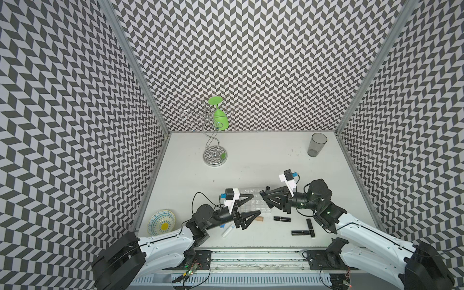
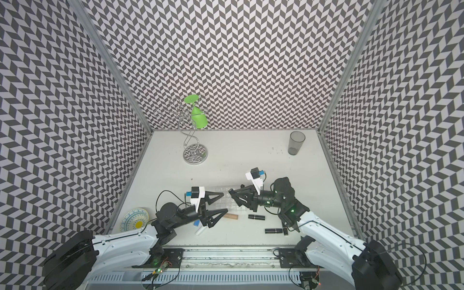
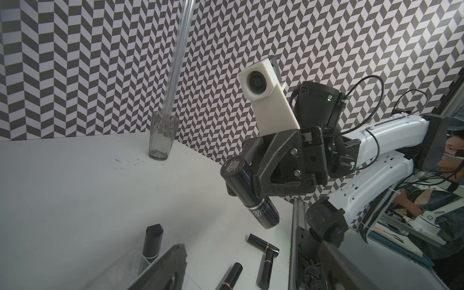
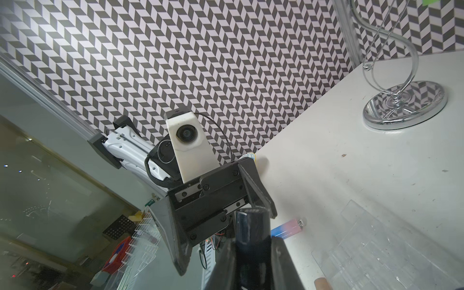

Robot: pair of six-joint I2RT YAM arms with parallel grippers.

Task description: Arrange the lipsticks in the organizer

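Observation:
My right gripper (image 1: 270, 197) is shut on a black lipstick (image 3: 244, 183), held tilted above the clear organizer (image 4: 381, 246). My left gripper (image 1: 252, 207) stands open, facing it from the left, nothing between its fingers. One black lipstick (image 3: 152, 240) stands upright in the organizer. On the table in front lie several loose lipsticks: black ones (image 1: 282, 219), a tan one (image 2: 231, 216), a white one (image 1: 227, 230) and a blue-pink one (image 4: 285, 228).
A chrome stand with a green goblet hanging upside down from it is at the back left, a glass (image 1: 316, 145) at the back right, a patterned bowl (image 1: 163, 222) at the front left. The middle back of the table is clear.

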